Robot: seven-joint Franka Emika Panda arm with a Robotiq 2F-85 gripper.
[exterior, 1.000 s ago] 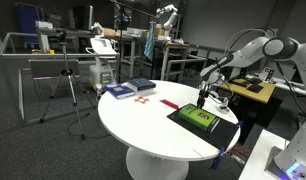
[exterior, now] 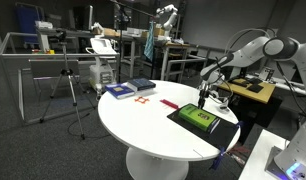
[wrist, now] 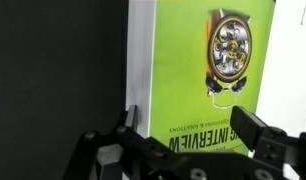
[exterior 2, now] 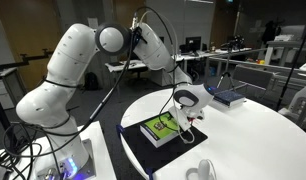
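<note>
A thick green book [exterior: 200, 116] lies flat on a black mat [exterior: 224, 133] near the robot's side of the round white table. In the wrist view, the book's cover [wrist: 178, 80] shows a pocket watch picture and the words "interview" and "questions & solutions", while its pale spine edge borders the dark mat. My gripper is open. One of its fingertips [wrist: 121, 138] is just outside the spine edge, and the other appears over the cover. Nothing is visibly clamped between them. From the second exterior view, the gripper hangs close by the book [exterior 2: 161, 130]; contact is unclear.
A blue book [exterior: 120, 91] and a dark stack [exterior: 140, 86] rest at the table's far side, with a small orange item [exterior: 143, 99] and a red one [exterior: 170, 104] nearer. A white object [exterior 2: 205, 171] stands close to the mat. Much of the white tabletop [exterior: 143, 125] is bare.
</note>
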